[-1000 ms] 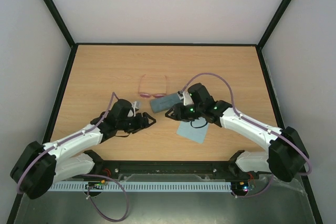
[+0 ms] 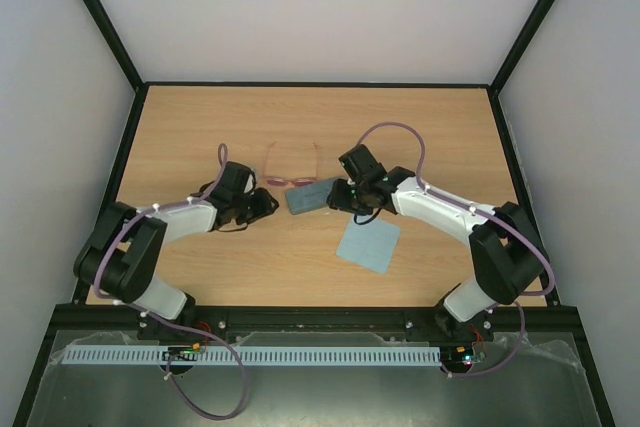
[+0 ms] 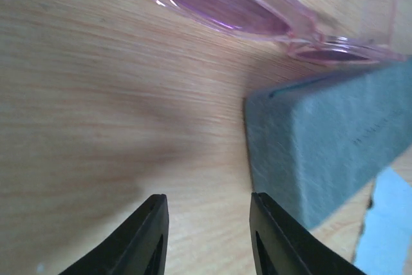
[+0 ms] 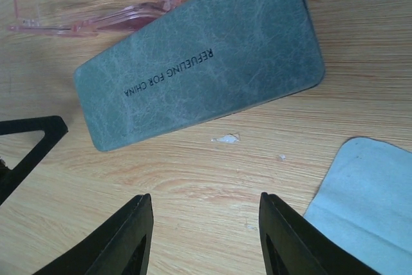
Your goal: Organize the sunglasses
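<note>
Pink-framed sunglasses lie on the table with their temples spread out toward the back. A blue-grey case, closed and lettered on the side seen in the right wrist view, lies just in front of them, close to the lenses. Left of the case, my left gripper is partly open with nothing between its fingers. My right gripper hangs over the near right side of the case, its fingers also apart and empty. A light blue cloth lies flat on the table, partly under the right arm's reach.
The back of the wooden table and its front left area are clear. White walls and black frame bars bound the table. In the right wrist view a black part shows at the left edge.
The left gripper moved left and toward the back of the table. The right gripper moved toward the back, over the case's right end. Sunglasses, case and cloth stayed put.
</note>
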